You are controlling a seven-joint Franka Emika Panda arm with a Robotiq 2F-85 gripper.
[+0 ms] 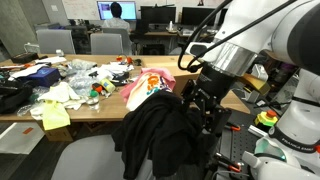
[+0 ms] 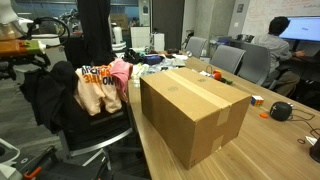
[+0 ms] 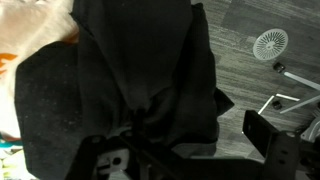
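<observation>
A black cloth (image 1: 165, 132) hangs in loose folds over a chair. In the wrist view the dark cloth (image 3: 150, 60) fills much of the middle, with its right edge against the grey floor. My gripper stands open over the cloth's lower right part; one finger (image 3: 268, 137) shows beyond that edge. Seen from exterior view 2, my gripper (image 2: 35, 62) is at the upper left, close to the top of the black cloth (image 2: 52, 98). Contact between fingers and cloth cannot be made out.
Beside the black cloth lies a pink and white garment with orange lettering (image 2: 98, 86). A large cardboard box (image 2: 195, 112) stands on the wooden table (image 2: 255, 150). Several clothes and small items clutter another table (image 1: 75, 88). A grey chair back (image 1: 88, 160) is in front.
</observation>
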